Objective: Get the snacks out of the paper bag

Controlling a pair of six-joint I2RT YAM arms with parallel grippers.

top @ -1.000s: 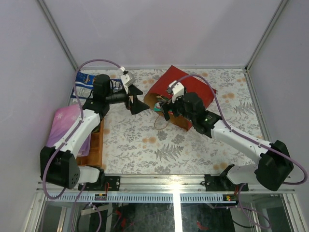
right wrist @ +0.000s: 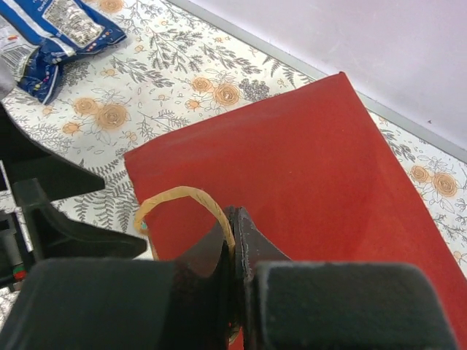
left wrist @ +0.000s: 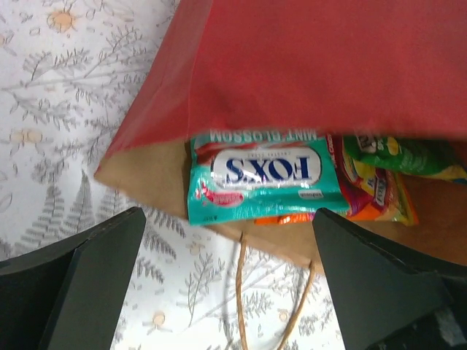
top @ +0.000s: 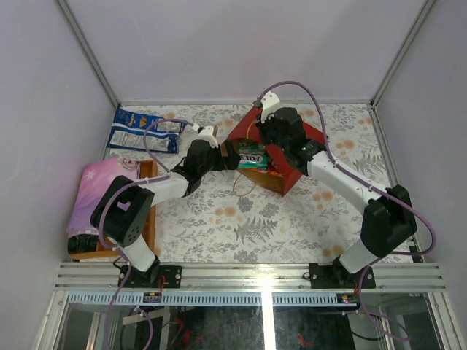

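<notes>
The red paper bag (top: 298,164) lies on its side at centre right, its brown mouth facing my left gripper (top: 234,155). That gripper is open at the mouth, with nothing held between its fingers. Inside show a teal FOX'S packet (left wrist: 270,179), a green packet (left wrist: 408,154) and a yellow-orange packet (left wrist: 379,193); the bag's depth is hidden. At the bag's upper edge my right gripper is shut on a thin tan handle (right wrist: 179,193), which runs in between its fingertips. The other handle (left wrist: 240,292) trails on the table.
A blue-and-white snack bag (top: 144,133) lies at the back left. A wooden box (top: 148,222) with a pink packet (top: 100,191) stands at the left edge. The front middle of the patterned table (top: 241,233) is free.
My left gripper has moved right to the bag's mouth. The right one has gone from the mouth to the upper edge and closed on the handle; the mouth now shows more of the teal packet.
</notes>
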